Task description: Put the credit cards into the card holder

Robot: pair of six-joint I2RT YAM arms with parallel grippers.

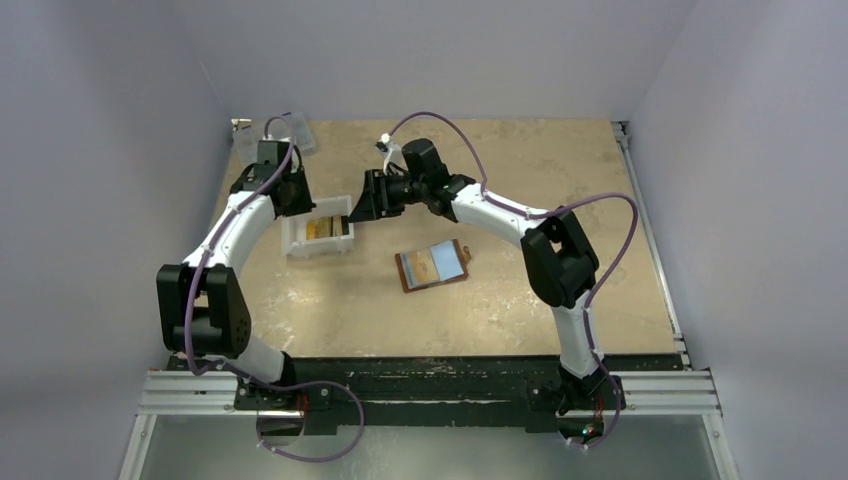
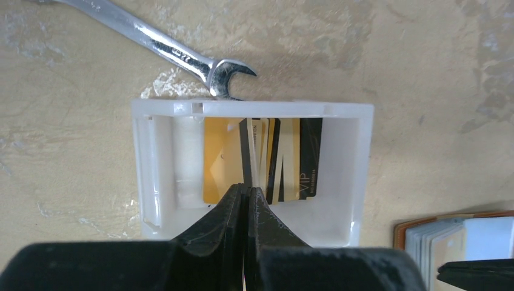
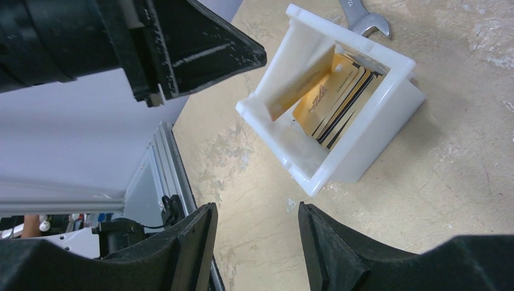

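Note:
Several gold and black credit cards [image 2: 291, 160] lie in a white bin [image 1: 320, 247]. One gold card [image 3: 303, 83] stands steeply tilted at the bin's inner left side in the right wrist view. My left gripper [image 1: 308, 209] is over the bin's left end, shut. In the right wrist view its tip appears apart from the tilted card; in the left wrist view a thin card strip runs to its fingertips. My right gripper, open and empty, hangs at the bin's right side. The brown card holder [image 1: 404, 277] lies spread on the table, a tan card [image 1: 422, 265] in it.
A wrench [image 2: 163, 48] rests on the table just beyond the bin. Behind my left arm is a clear plastic lid or tray [image 1: 296, 131]. The table's right half is mostly bare.

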